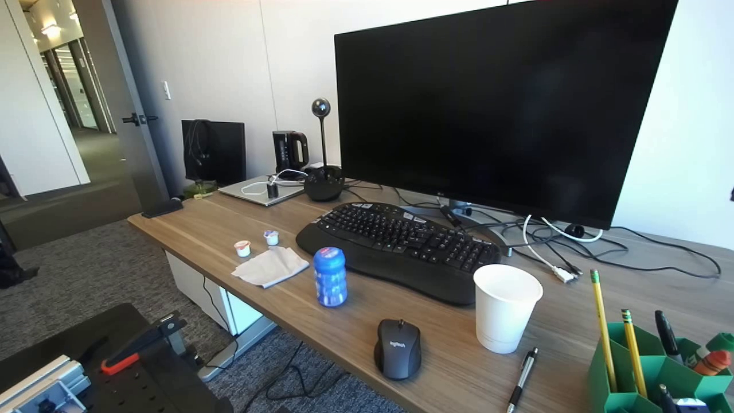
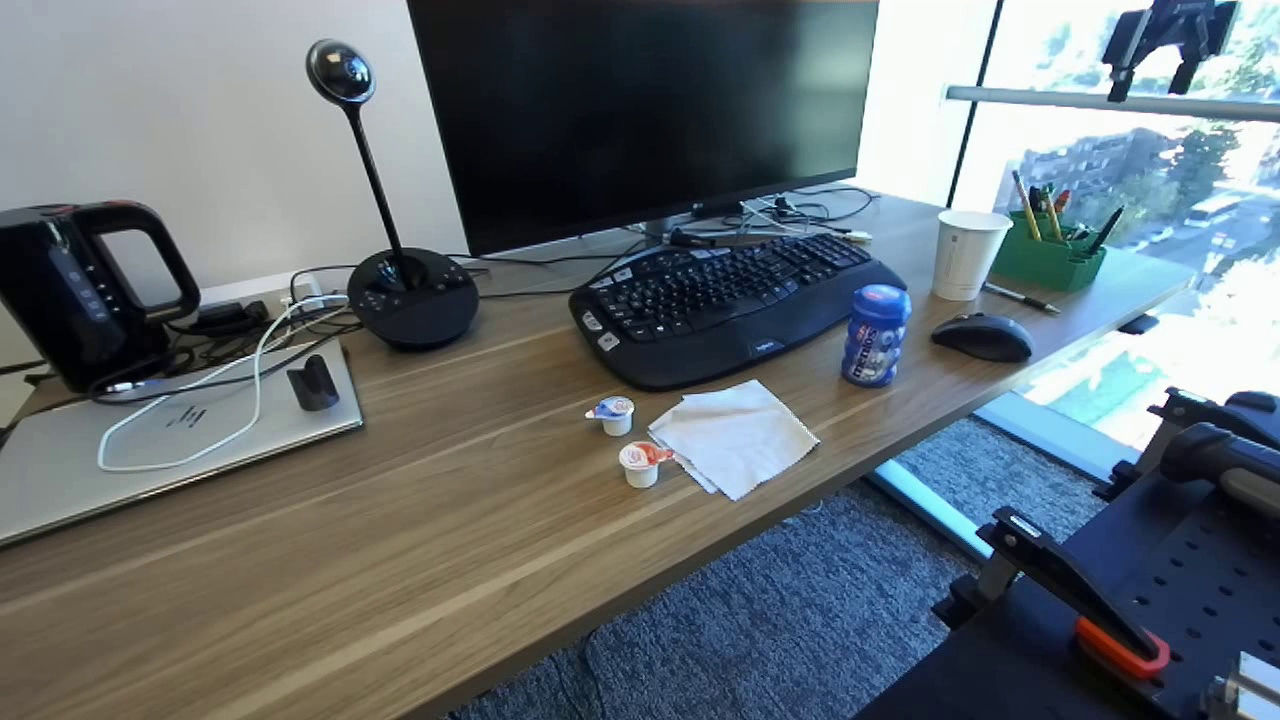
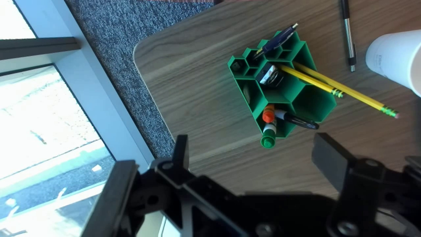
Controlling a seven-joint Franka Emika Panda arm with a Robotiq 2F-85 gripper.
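My gripper is open in the wrist view, its two dark fingers far apart with nothing between them. Ahead of it on the desk stands a green honeycomb organizer [image 3: 282,92], holding two yellow pencils [image 3: 347,91], several pens, an orange marker [image 3: 268,114] and a green-capped marker [image 3: 268,139]. In exterior view 2 the gripper [image 2: 1152,84] hangs high at the upper right, well above the organizer [image 2: 1047,262] and apart from it. A white paper cup [image 1: 507,310] and a silver-black pen [image 1: 523,381] are beside the organizer.
A mouse [image 1: 397,349], blue gum bottle [image 1: 331,277], keyboard [image 1: 406,244], cloth [image 2: 734,438] and two creamer cups share the desk. A large monitor [image 1: 495,103] rises behind, with cables below it. Bare wood [image 3: 189,91] lies between organizer and desk corner.
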